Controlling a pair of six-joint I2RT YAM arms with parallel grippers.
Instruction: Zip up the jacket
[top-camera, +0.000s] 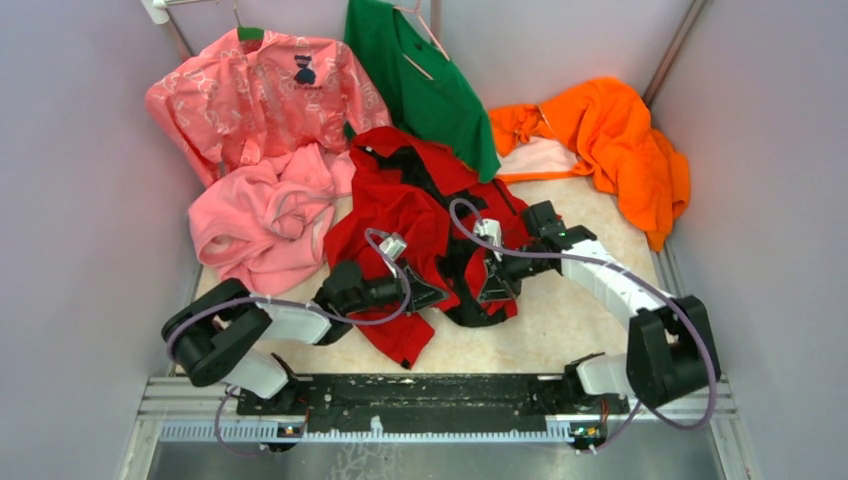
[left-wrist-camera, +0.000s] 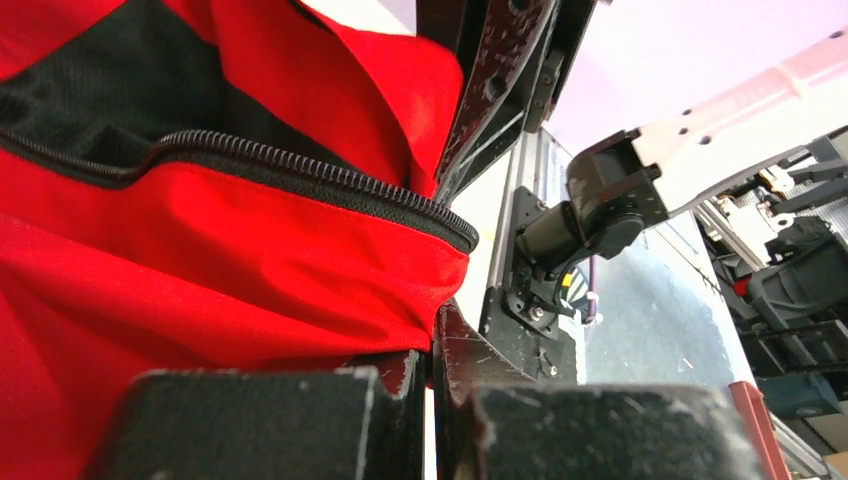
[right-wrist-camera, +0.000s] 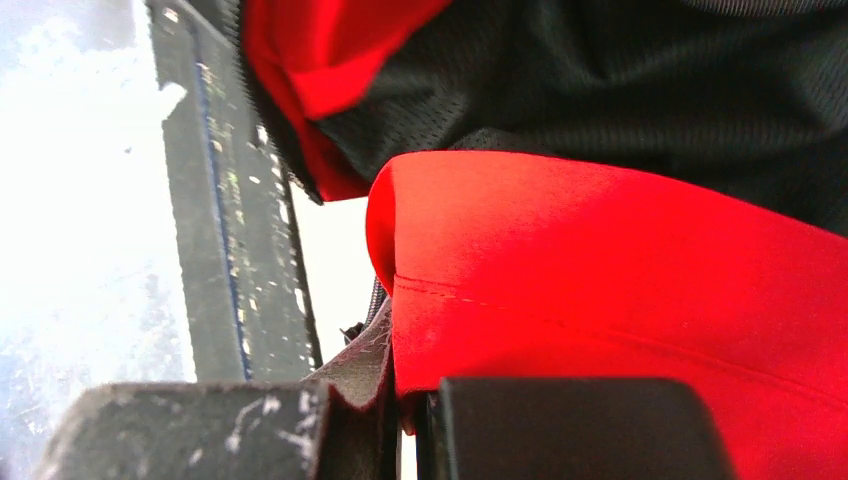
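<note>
The red jacket lies open on the table, its black mesh lining showing. In the left wrist view a black zipper track runs along the red fabric's edge. My left gripper is shut at the lower front of the jacket, pinching the cloth edge below that track. My right gripper, to its right, is shut on a folded red edge of the jacket, with black lining behind it. I cannot make out the zipper slider.
Pink clothing lies at left, a green garment hangs behind, and an orange jacket lies at back right. Bare table shows at the front right.
</note>
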